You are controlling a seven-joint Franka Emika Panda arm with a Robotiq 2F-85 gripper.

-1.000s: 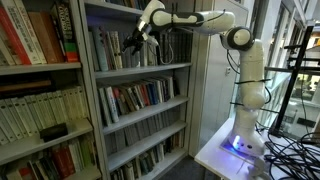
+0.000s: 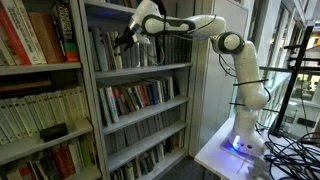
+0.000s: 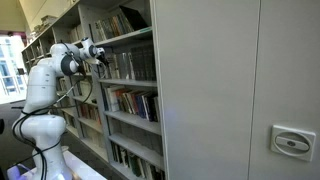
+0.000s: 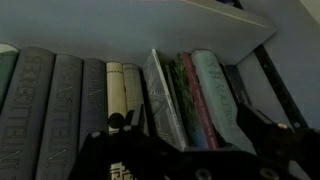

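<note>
My gripper (image 2: 126,43) is raised to an upper shelf of the tall bookcase, in front of its row of books. In the wrist view the gripper stands open, its dark fingers spread and no book clearly held between them. Ahead of it are thin upright books: a pale leaning book (image 4: 162,98), a red book (image 4: 197,98) and a pale green book (image 4: 220,98). Two cream books (image 4: 117,90) stand left of these, beside thick grey volumes (image 4: 62,115). The dark gripper hides the lower parts of several books.
A shelf board (image 4: 140,25) runs just above the books, and a dark slotted upright (image 4: 278,85) closes the row at the right. Lower shelves (image 2: 145,114) hold more books. A white table (image 2: 222,158) stands by the arm's base.
Over the last second the arm's upper end has shifted slightly near the upper shelf. The books on the shelves show no visible change.
</note>
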